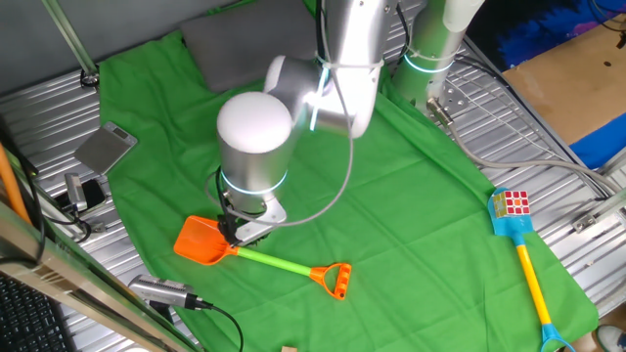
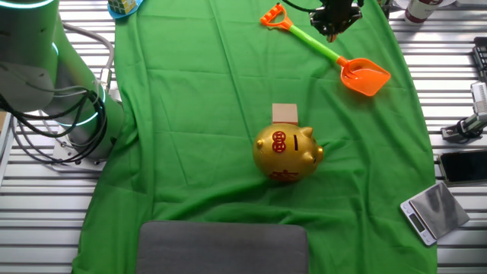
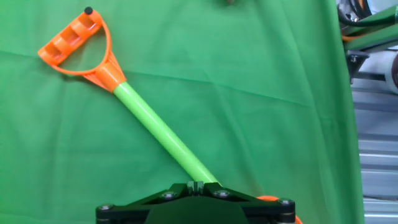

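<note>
A toy shovel with an orange blade (image 1: 201, 241), a light green shaft (image 3: 155, 127) and an orange grip (image 2: 275, 17) lies on the green cloth. My gripper is over the shaft near the blade end, its fingertips together in the wrist view and nothing visible between them. The shaft passes behind the tips there. Whether they touch it cannot be told. The gripper hides most of the blade in that view. In exterior view 2, the gripper (image 2: 332, 32) shows at the top edge, beside the shaft.
A gold piggy bank (image 2: 285, 154) stands beside a wooden block (image 2: 284, 113). Far right lies a blue-and-yellow shovel (image 1: 531, 284) with a puzzle cube (image 1: 511, 203) on its blade. A dark grey flat case (image 2: 222, 248) and a small scale (image 1: 106, 149) edge the cloth.
</note>
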